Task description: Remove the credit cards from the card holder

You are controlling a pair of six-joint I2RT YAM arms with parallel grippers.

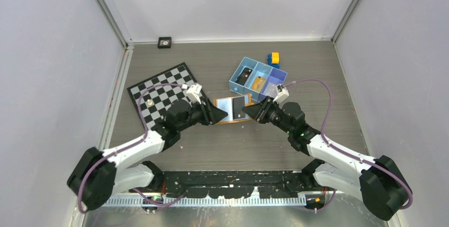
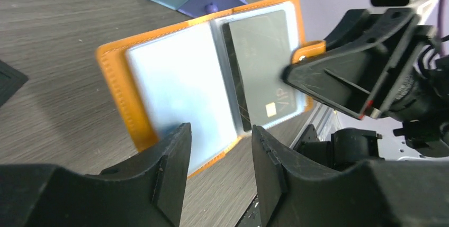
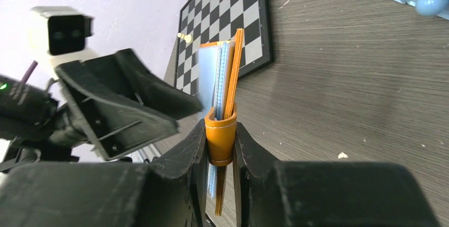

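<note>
The open card holder [image 1: 233, 109], orange-edged, hangs above the table with its cover folded out flat. A white card panel [image 2: 182, 89] fills its left half, and a dark grey card [image 2: 259, 60] sits in the right half. My right gripper is shut on the orange strap at the holder's right edge. The left gripper stands part open in front of the white half, nothing visible between its fingers. In the right wrist view, the left fingers [image 3: 148, 89] are close beside the holder; contact cannot be told.
A blue compartment box [image 1: 248, 63] with small things in it stands behind the holder, a blue-and-yellow toy [image 1: 274, 59] beyond it. The chessboard [image 1: 165, 92] lies to the left, partly under the left arm. Table space in front of the holder is clear.
</note>
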